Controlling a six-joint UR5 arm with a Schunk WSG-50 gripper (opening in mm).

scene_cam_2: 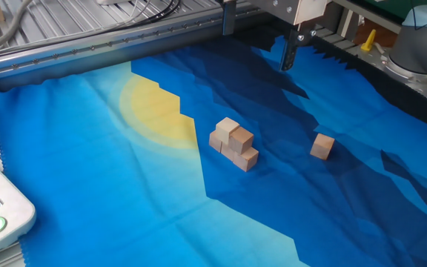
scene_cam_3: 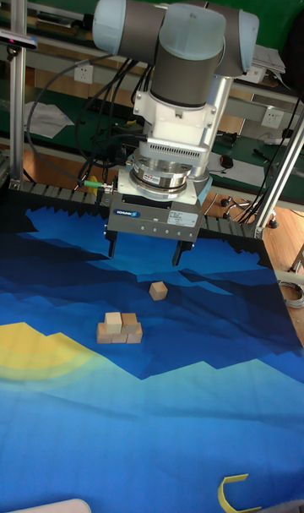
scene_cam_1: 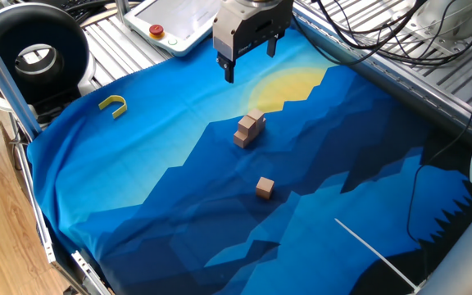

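Several small wooden cubes form a two-layer stack (scene_cam_1: 250, 129) on the blue patterned cloth. Its lower row carries two cubes side by side, the paler upper cube (scene_cam_3: 113, 321) beside a browner upper cube (scene_cam_2: 242, 139). Apart from the stack, a single wooden cube (scene_cam_1: 265, 188) lies alone on the cloth, also visible as the lone cube (scene_cam_2: 322, 146) in the second view. High above the cloth hangs my gripper (scene_cam_3: 143, 259), its two dark fingers spread wide and empty. In the first view the gripper (scene_cam_1: 250, 64) is clear of all the cubes.
A yellow hook-shaped piece (scene_cam_1: 113, 106) lies on the cloth, well away from the cubes. The teach pendant (scene_cam_1: 173, 24) with its red button rests at the table's edge. Cables (scene_cam_1: 383, 56) run along the metal rail. Open cloth surrounds the cubes.
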